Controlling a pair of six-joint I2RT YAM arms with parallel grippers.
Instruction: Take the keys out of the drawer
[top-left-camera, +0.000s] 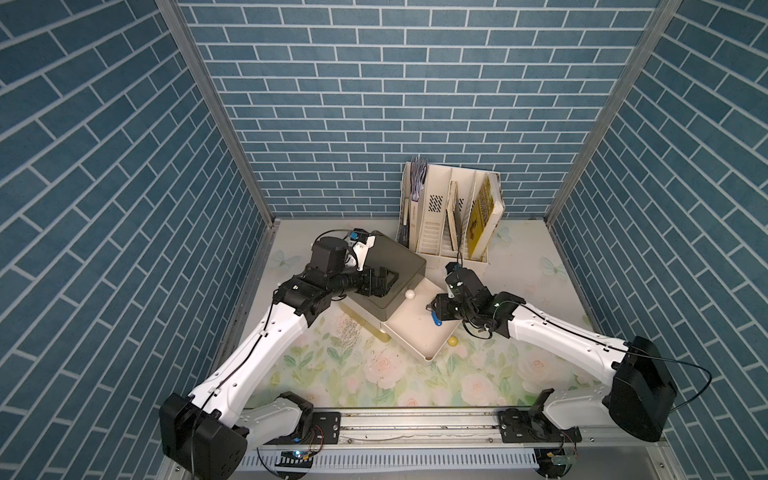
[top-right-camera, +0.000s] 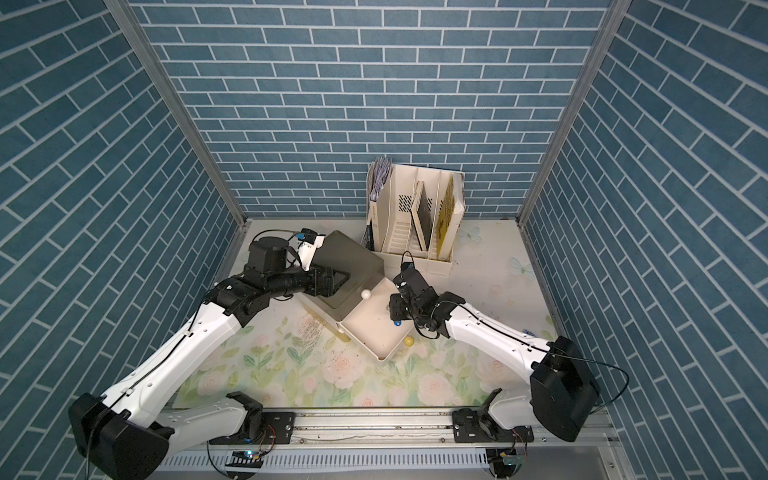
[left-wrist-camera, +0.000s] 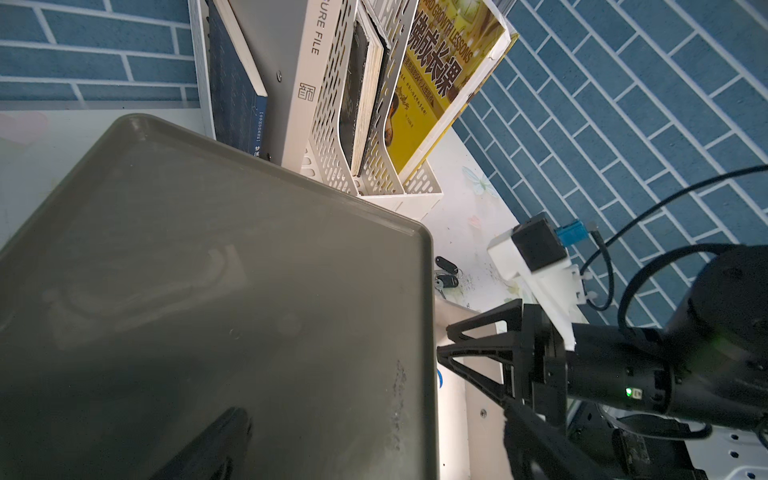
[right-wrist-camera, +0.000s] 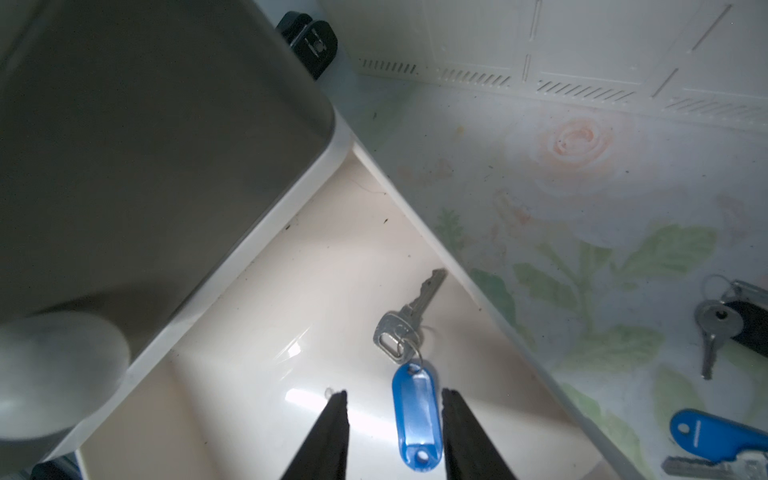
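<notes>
The pale drawer (top-left-camera: 408, 326) stands pulled out of the dark grey cabinet (left-wrist-camera: 240, 304). Inside it, near the right-hand wall, lies a silver key (right-wrist-camera: 397, 329) joined by a ring to a blue tag (right-wrist-camera: 417, 412). My right gripper is open above them, its fingers to either side of the tag and apart from each other. It holds nothing that I can see. My left gripper (top-left-camera: 387, 280) is over the cabinet top; in the left wrist view its blurred fingers (left-wrist-camera: 228, 436) are wide apart, with nothing between them.
Outside the drawer on the right lie a key with a black fob (right-wrist-camera: 717, 320) and another with a blue tag (right-wrist-camera: 720, 433). A black fob (right-wrist-camera: 313, 46) lies behind the cabinet. A file rack (top-left-camera: 452, 212) stands at the back. A yellow ball (top-left-camera: 453, 341) sits beside the drawer.
</notes>
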